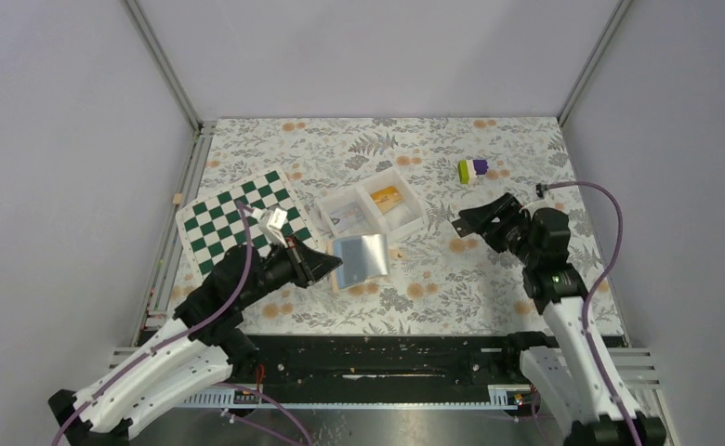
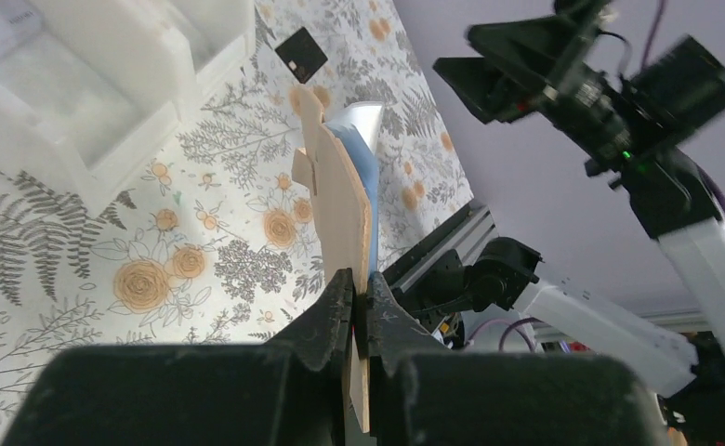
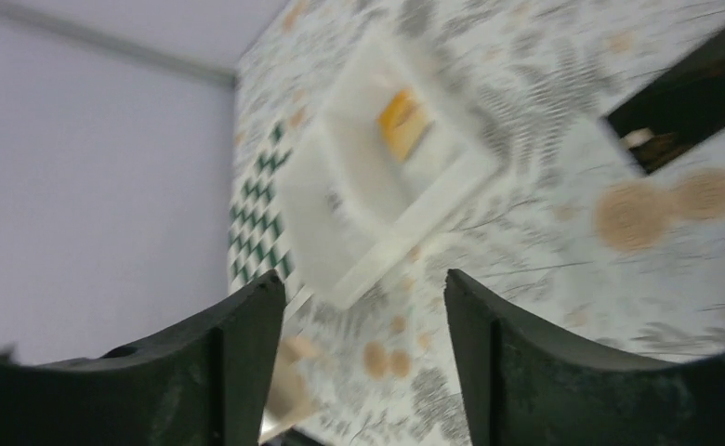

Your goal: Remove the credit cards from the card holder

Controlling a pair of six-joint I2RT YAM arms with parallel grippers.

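Note:
My left gripper is shut on the card holder (image 2: 336, 195), a tan folder with clear bluish sleeves (image 1: 362, 259), held upright in the left wrist view and right of centre-left from above. A black card lies on the table at right, also visible in the left wrist view (image 2: 301, 53). My right gripper (image 1: 489, 219) is raised above and beside that card, its fingers part open in its blurred wrist view, with nothing seen between them.
A white two-compartment tray (image 1: 413, 219) with cards inside sits at the centre. A checkered board (image 1: 219, 218) is at left, a small green, white and purple object (image 1: 472, 170) at the back right. The front middle of the table is clear.

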